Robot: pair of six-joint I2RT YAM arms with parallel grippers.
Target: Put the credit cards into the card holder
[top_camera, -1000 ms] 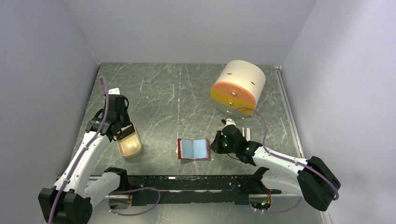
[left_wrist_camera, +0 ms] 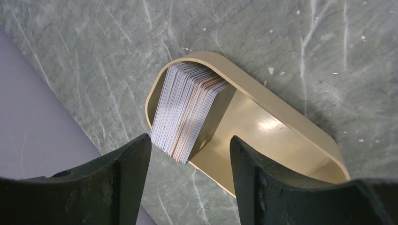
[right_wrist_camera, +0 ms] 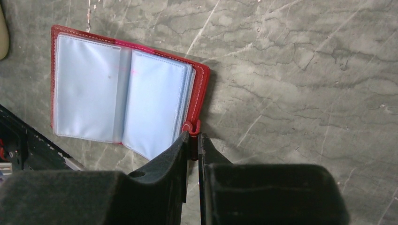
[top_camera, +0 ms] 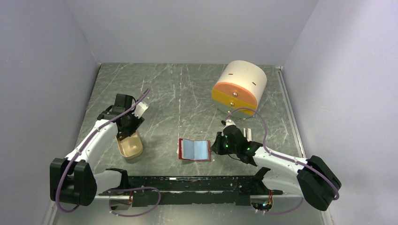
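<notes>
The credit cards [left_wrist_camera: 185, 110] are a tight stack on edge at one end of a beige tray [left_wrist_camera: 263, 126]. My left gripper is open; its fingertips flank the near end of the stack, with nothing visibly gripped. In the top view, the left arm's hand hides the cards at the tray's far end. The red card holder [right_wrist_camera: 202, 86] lies spread on the counter with clear sleeves [right_wrist_camera: 152, 93] facing up. At its right edge, my right gripper is shut on the red clasp tab, which shows between the fingers.
A white, orange and yellow drawer box [top_camera: 240, 86] stands at the back right. Thin white pieces [top_camera: 247, 134] lie right of the right hand. Walls bound the counter; its middle and back left are bare.
The left hand has swung and shifted right, now covering the tray's far end where the cards are. The right arm and card holder look unchanged.
</notes>
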